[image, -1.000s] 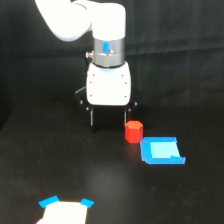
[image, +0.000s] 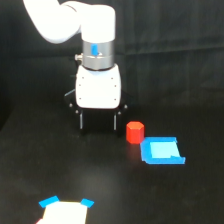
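My gripper (image: 98, 124) hangs over the left-centre of the dark table, its two thin fingers (image: 115, 122) spread apart with only dark background between them. Just right of the right finger is a red, roughly hexagonal block (image: 135, 132); in the picture there is a small gap between the two. I cannot tell how high the fingertips are above the table.
Right of the red block lies a pale square edged with blue tape (image: 163, 159). At the bottom left, cut off by the picture's edge, is a cream-coloured surface (image: 65, 213) with blue tape at its corners. Elsewhere the dark table looks clear.
The arm and gripper have shifted left and slightly lower in the picture, away from the red block. The block and the taped areas look unmoved, and the fingers are still apart.
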